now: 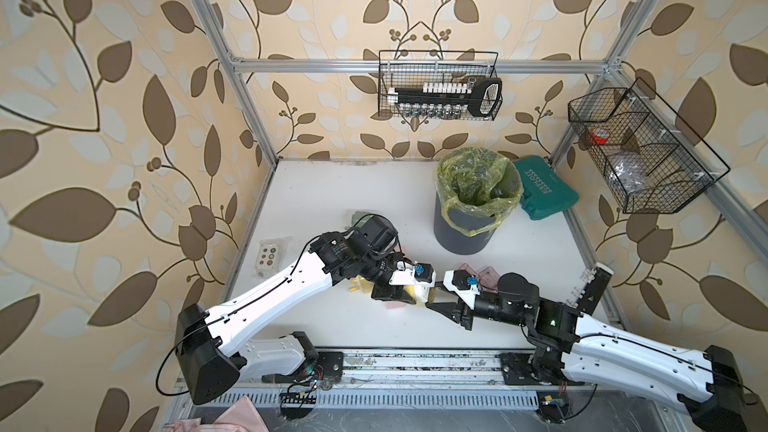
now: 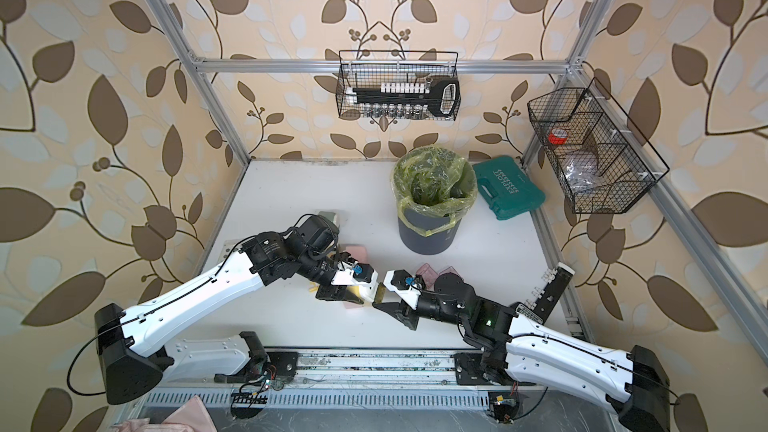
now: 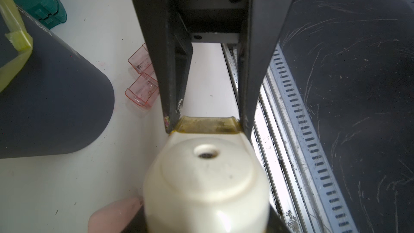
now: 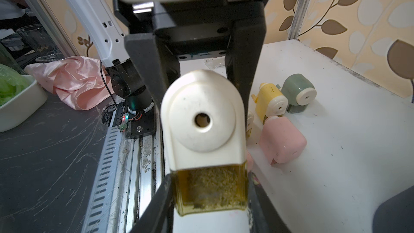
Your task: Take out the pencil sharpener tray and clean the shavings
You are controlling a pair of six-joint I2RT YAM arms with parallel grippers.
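A cream pencil sharpener is held by my left gripper (image 1: 412, 288), shut on its body; in the left wrist view its top (image 3: 207, 168) fills the bottom. Its clear yellowish tray (image 4: 210, 189), with shavings inside, faces my right gripper (image 2: 388, 304). The right gripper's fingers sit at either side of this tray, appearing to touch it; whether they grip it firmly I cannot tell.
A grey bin (image 1: 456, 232) with a yellow liner stands behind. Pink clear trays (image 3: 142, 90), a pink sharpener (image 4: 282, 140), yellow (image 4: 269, 101) and green (image 4: 297, 92) sharpeners lie on the white table (image 1: 312, 192). A green case (image 2: 512, 188) is at back right.
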